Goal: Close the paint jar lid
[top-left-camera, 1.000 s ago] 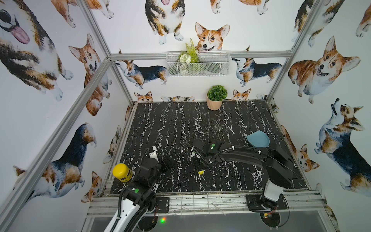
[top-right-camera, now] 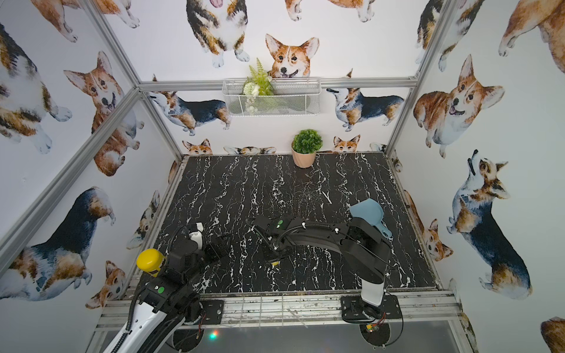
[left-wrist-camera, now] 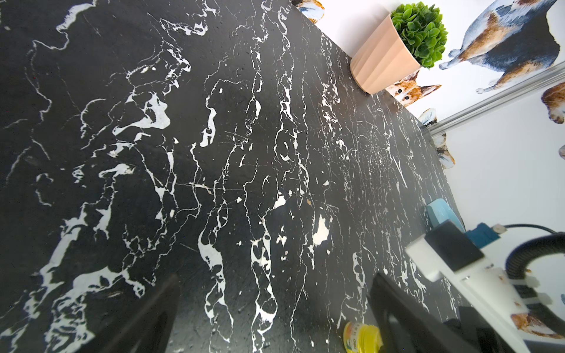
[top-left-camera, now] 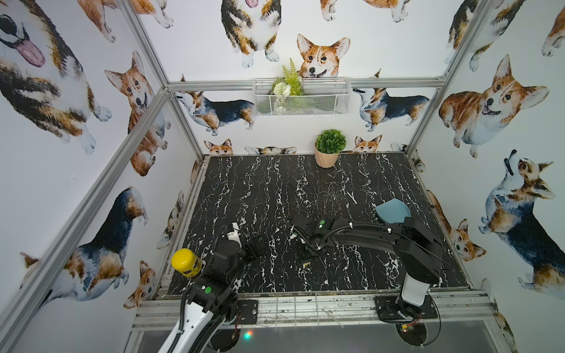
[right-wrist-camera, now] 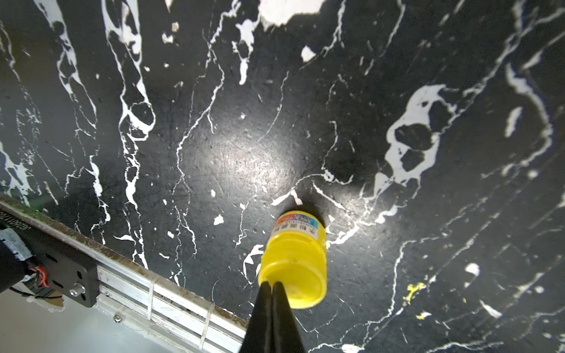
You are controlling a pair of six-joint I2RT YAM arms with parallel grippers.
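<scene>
In the right wrist view, a yellow paint jar (right-wrist-camera: 292, 250) with a printed label stands upright, its top toward me; in the top views only a sliver shows under the right arm. My right gripper is shut, its fingertips over that end, nothing seen between them. A larger yellow jar-like object (top-left-camera: 186, 261) sits at the left, beside the left arm. My left gripper is open and empty, left of the jar. I cannot tell whether a loose lid is in view.
A potted plant (top-left-camera: 327, 153) stands at the back edge. A blue scoop-like object (top-left-camera: 392, 210) lies at the right, behind the right arm. A wire basket (top-left-camera: 317, 103) hangs on the back wall. The back of the table (top-left-camera: 259, 188) is mostly clear.
The right arm has shifted very slightly leftward in the top left view, covering more of the small yellow jar. The left arm has not visibly moved.
</scene>
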